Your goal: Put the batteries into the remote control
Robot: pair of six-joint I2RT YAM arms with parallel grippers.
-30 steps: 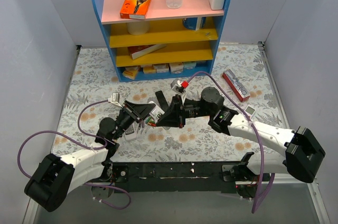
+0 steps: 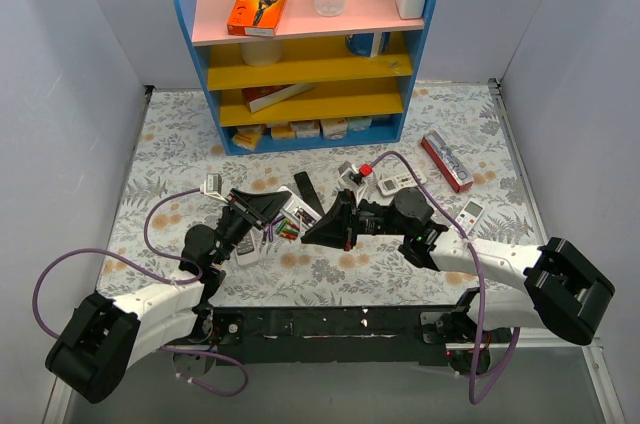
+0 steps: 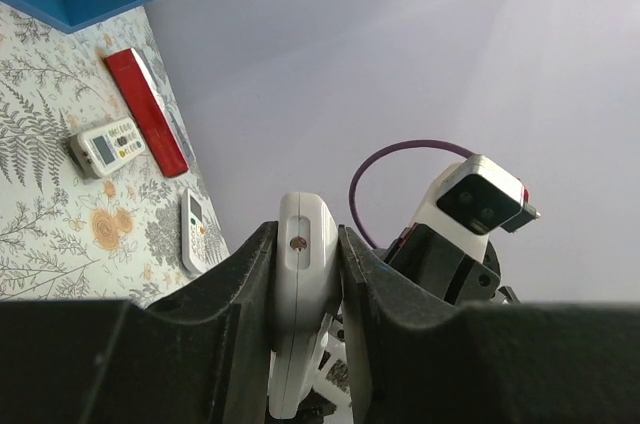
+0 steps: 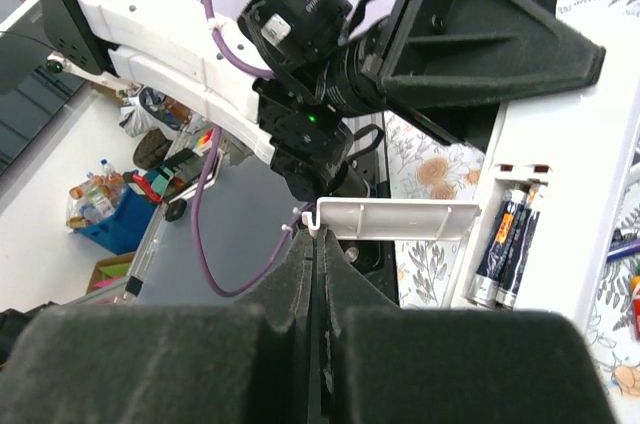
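Note:
My left gripper [image 2: 284, 206] is shut on the white remote control [image 3: 303, 294], holding it above the table. In the right wrist view the remote's back [image 4: 575, 139] faces the camera with its battery compartment uncovered. Inside it lie two dark batteries, one [image 4: 497, 249] beside the other [image 4: 524, 244]. The white battery cover [image 4: 400, 219] juts from the tips of my right gripper, which is shut on the cover's near end. The cover's far end appears beside the compartment; whether it touches the remote I cannot tell.
A black remote [image 2: 308, 190] lies behind the grippers. Another white remote [image 3: 108, 147], a white device [image 3: 196, 234] and a red box [image 2: 447, 161] rest on the right. Colourful small items [image 2: 287, 230] lie under the grippers. The shelf [image 2: 310, 62] stands at the back.
My right wrist has shifted slightly to the right and toward the front, its fingertips staying close to the remote. The left arm looks almost still.

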